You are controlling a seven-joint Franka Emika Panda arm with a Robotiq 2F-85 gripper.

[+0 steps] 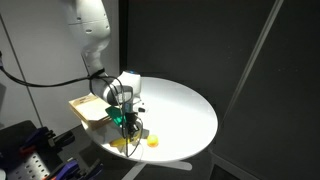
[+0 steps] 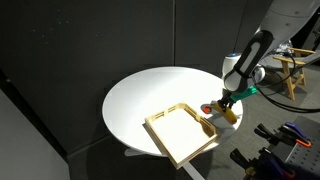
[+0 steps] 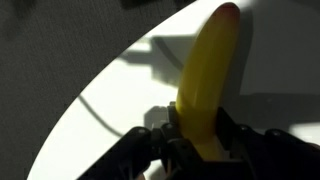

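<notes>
A yellow banana (image 3: pixel 205 75) with a brownish tip runs up from between my gripper's fingers in the wrist view. My gripper is shut on its lower part, the dark fingers lying on either side. In exterior view 1 the gripper (image 1: pixel 130 135) is low over the near side of the white round table (image 1: pixel 180 105), and the banana (image 1: pixel 121 142) shows beside it. From the other side, the banana (image 2: pixel 230 115) appears under the arm at the table's right edge. Whether it touches the tabletop is hard to tell.
A shallow tray (image 2: pixel 180 130) with a wooden rim stands on the table near its front edge, looking empty. A small, round orange object (image 2: pixel 206 109) lies between tray and arm. Another yellow object (image 1: pixel 152 141) rests right of the gripper. Much of the far tabletop is clear.
</notes>
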